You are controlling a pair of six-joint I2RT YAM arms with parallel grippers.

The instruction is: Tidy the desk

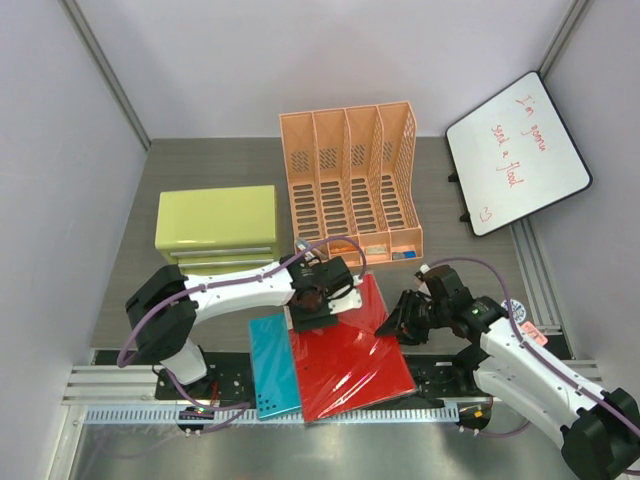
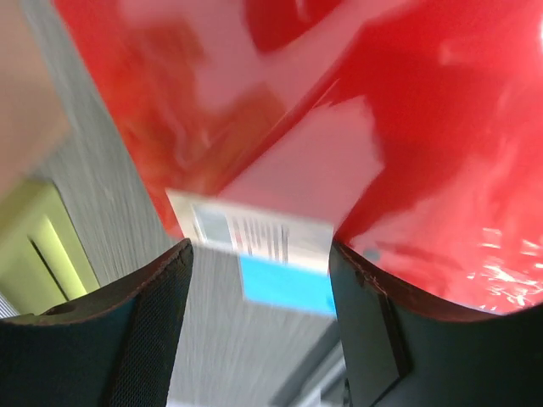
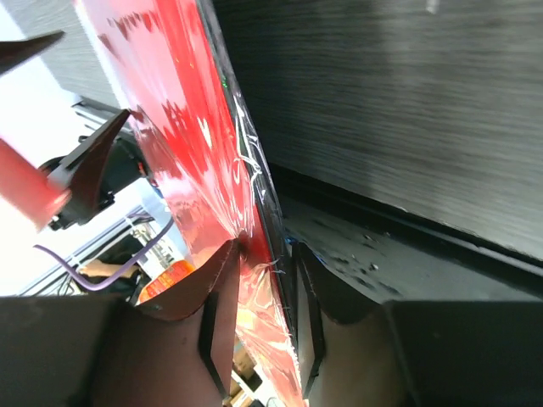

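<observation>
A glossy red folder [image 1: 345, 370] lies over a cyan folder [image 1: 270, 365] at the table's front middle. My left gripper [image 1: 310, 318] is over the red folder's upper left; in its wrist view the fingers stand apart beside a white label [image 2: 254, 229], contact unclear. My right gripper [image 1: 385, 330] is at the red folder's right edge; in its wrist view the folder's edge runs between the fingertips, and whether they clamp it is unclear.
A peach divided organizer [image 1: 350, 180] stands at the back middle, a green box [image 1: 216, 220] left of it, a whiteboard [image 1: 518, 150] at the back right. Small items, including a pink block [image 1: 533, 335], lie at the right edge.
</observation>
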